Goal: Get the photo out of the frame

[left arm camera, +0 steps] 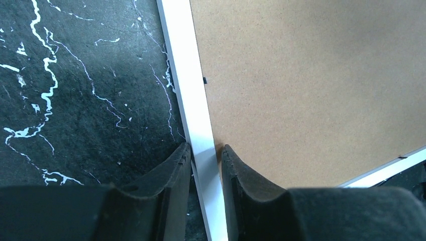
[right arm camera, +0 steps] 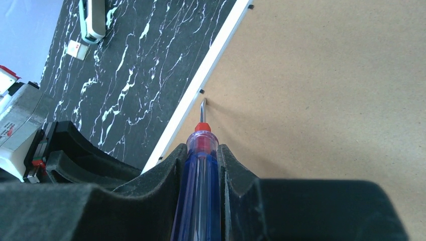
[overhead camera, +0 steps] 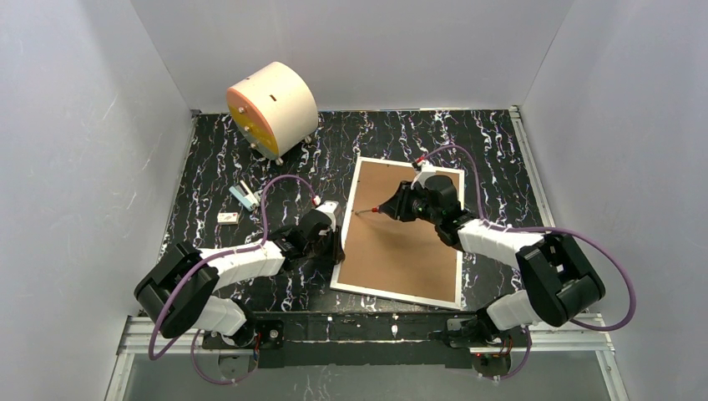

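Note:
The white picture frame (overhead camera: 396, 296) lies on the table with its brown backing board (overhead camera: 401, 251) facing up; no photo shows. My left gripper is shut on the frame's left side bar (left arm camera: 193, 100), one finger outside it and one over the backing. Small dark tabs (right arm camera: 202, 91) stick out along the bar's inner edge. Held in my right gripper is a screwdriver with a clear blue handle (right arm camera: 201, 186) and a red collar. Its metal tip (right arm camera: 204, 108) points at the backing close to one tab; whether it touches, I cannot tell.
A cream drum-shaped object (overhead camera: 280, 104) with an orange-yellow face stands at the back left. Left of the frame lie a pale blue and white item (overhead camera: 245, 195) and a small white block (overhead camera: 227, 218). Grey walls enclose the table.

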